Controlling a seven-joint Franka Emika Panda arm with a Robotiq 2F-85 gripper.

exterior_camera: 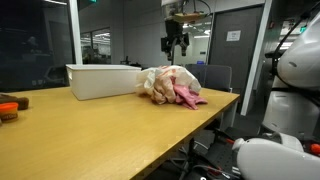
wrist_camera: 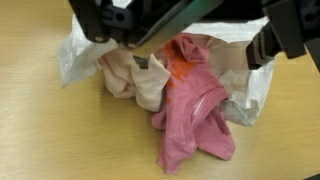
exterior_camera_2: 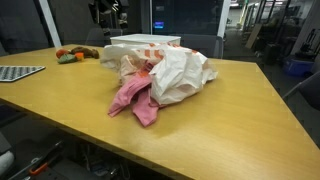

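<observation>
A white bag (exterior_camera_2: 182,76) lies crumpled on the wooden table, its mouth towards the near edge. Pink cloth (exterior_camera_2: 136,97) spills out of it, and beige cloth (wrist_camera: 120,76) lies beside the pink one in the wrist view. Above the heap hangs my gripper (exterior_camera: 175,52), open, its fingers pointing down and clear of the cloth. In the wrist view the pink cloth (wrist_camera: 198,115) shows below the gap between the dark fingers, with nothing held. The inside of the bag is mostly hidden.
A large white box (exterior_camera: 100,81) stands at the back of the table. Orange bowls (exterior_camera: 10,107) and a dark object (exterior_camera: 14,99) sit at the far left end. Between them and the bag the tabletop (exterior_camera: 90,130) is bare.
</observation>
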